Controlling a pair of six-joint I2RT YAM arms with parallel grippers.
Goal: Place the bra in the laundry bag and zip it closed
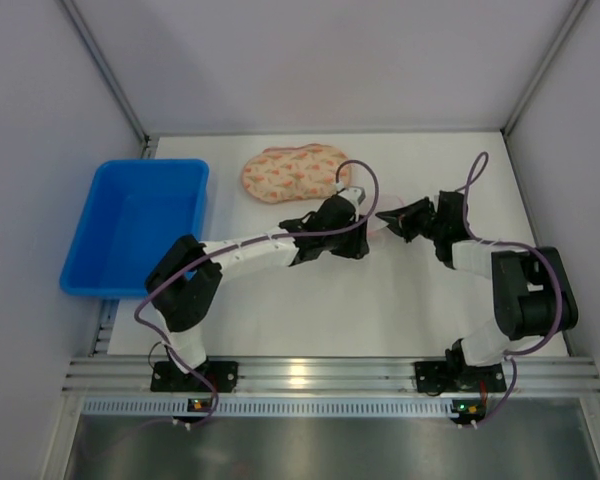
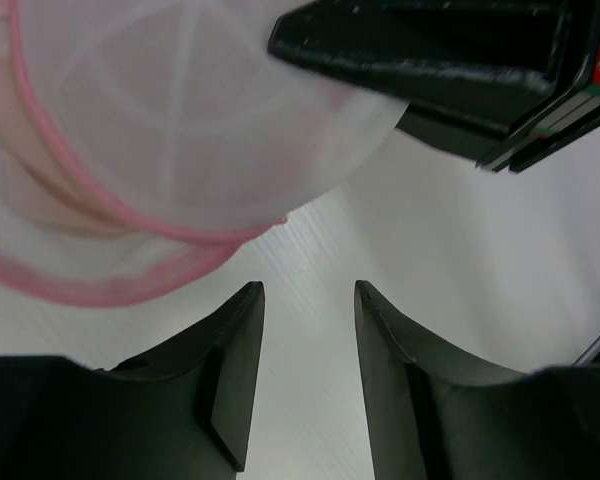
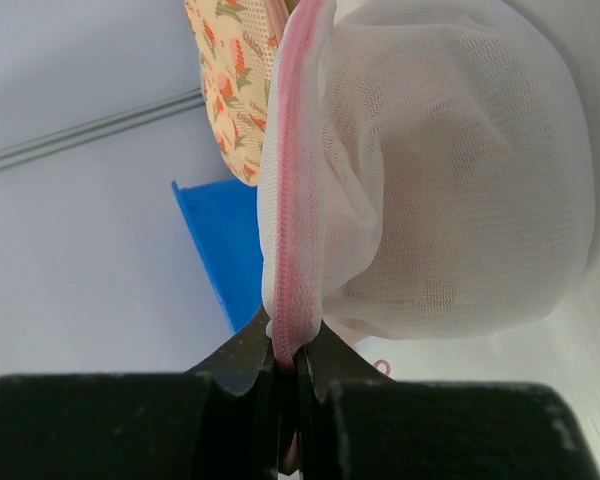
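Observation:
The white mesh laundry bag (image 3: pixel 450 190) with pink edging is held up by my right gripper (image 1: pixel 385 219), shut on its pink-trimmed edge, as the right wrist view shows. My left gripper is open just below the bag's pink-trimmed rim, its fingers apart with only bare table between them. A beige fold shows within the bag (image 2: pixel 170 110) in the left wrist view; I cannot tell what it is. A peach floral piece (image 1: pixel 295 172), apparently the bra, lies at the back of the table, above both grippers in the top view.
A blue bin (image 1: pixel 130 225) stands at the left of the table. The white table (image 1: pixel 320 320) is clear at the front and far right. Walls bound the back and sides.

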